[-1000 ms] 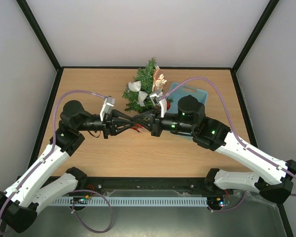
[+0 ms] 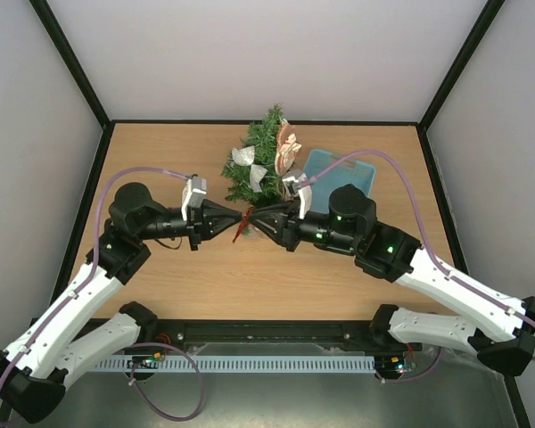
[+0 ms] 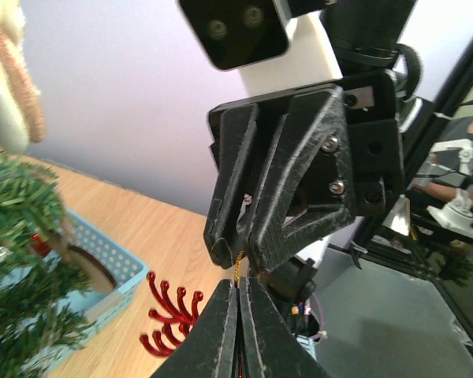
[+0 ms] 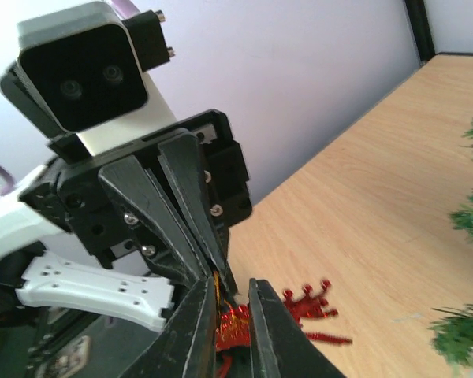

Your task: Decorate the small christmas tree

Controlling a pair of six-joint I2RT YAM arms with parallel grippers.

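The small tree (image 2: 259, 165) lies at the back middle of the table, with silver bows and a cream-and-gold decoration on it. My two grippers meet tip to tip in front of it. A red glittery branched ornament (image 3: 173, 319) hangs at the fingertips, on a thin gold cord (image 3: 237, 268). My left gripper is shut, and the cord runs down to its tips. Around the same cord, my right gripper stands part open, with a gap between its fingertips; the red ornament shows between and beyond them in the right wrist view.
A blue-grey basket (image 2: 364, 178) stands right of the tree, partly hidden by the right arm. Bare wooden table (image 2: 178, 276) lies in front and to the left. Walls close in the sides and back.
The left fingers have closed since a second ago. The right gripper's tips have shifted slightly right and its fingers have spread. The ornament now hangs steeper, lower between the grippers.
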